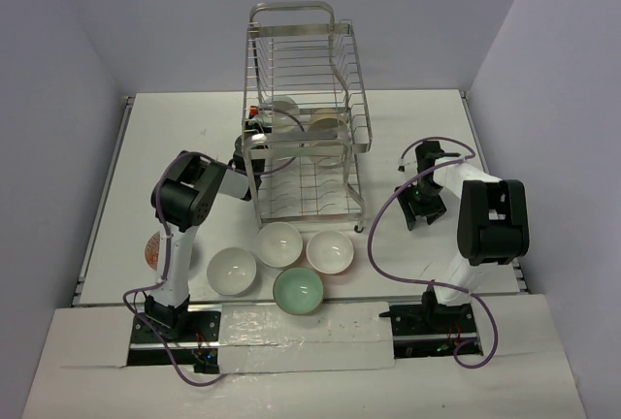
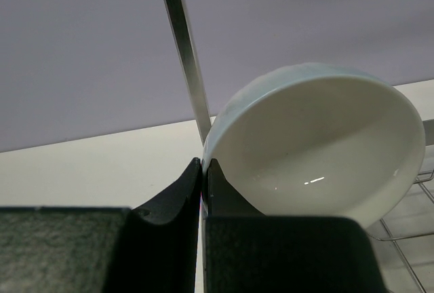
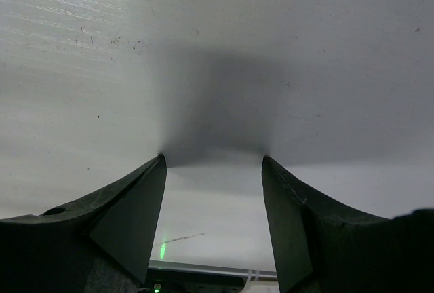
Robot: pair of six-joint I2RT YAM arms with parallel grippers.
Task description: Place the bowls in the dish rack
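In the left wrist view my left gripper is shut on the rim of a white bowl (image 2: 312,144), tilted on its side. In the top view that gripper is at the left side of the two-tier metal dish rack (image 1: 310,215), partly hidden by it, with bowls inside. White bowls (image 1: 231,271) and a green bowl (image 1: 298,290) stand in front of the rack. My right gripper is part open over bare table right of the rack, nothing between its fingers.
An orange patterned item (image 1: 152,252) lies at the front left, partly under the left arm. The table right of the rack is clear apart from the right arm. Walls enclose the back and sides.
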